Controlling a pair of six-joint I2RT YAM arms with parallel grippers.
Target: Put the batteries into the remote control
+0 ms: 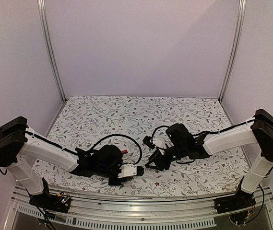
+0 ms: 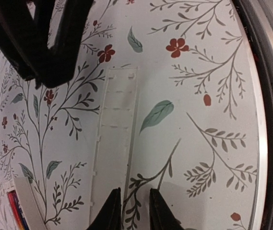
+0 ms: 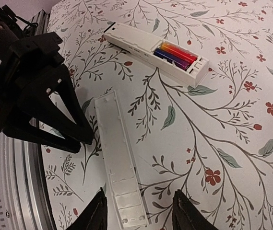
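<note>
The white remote lies with its battery bay uncovered, an orange-red battery and a purple battery side by side in it. Nearer the front edge, its long white cover rests loose on the table. My left gripper is part open over one end of the cover, with nothing gripped; in the right wrist view its fingers are beside the cover's edge. Over the cover's other end, my right gripper is open and empty. Both arms mostly hide the cover from above.
The metal rail runs along the table's front edge, close to both grippers. The two grippers are near each other at the front middle. Behind them, the patterned table is clear.
</note>
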